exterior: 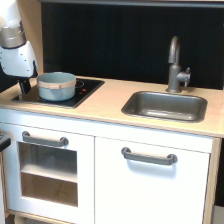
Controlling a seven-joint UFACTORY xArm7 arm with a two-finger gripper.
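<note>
A blue-grey pot [57,87] with a pale band near its rim sits upright on the black stovetop [92,88] at the left of the toy kitchen. At the pot's left side, low over the counter, are the dark fingers of my gripper [27,88], below the white wrist of the arm. The fingers are small and dark here; whether they touch the pot or stand just beside it cannot be made out, nor how far apart they are.
On the right, a metal sink [166,104] is empty, with a dark faucet [176,68] behind it. Clear wooden counter [112,101] lies between stove and sink. Below are two cabinet doors with grey handles, both shut. A black panel stands behind the counter.
</note>
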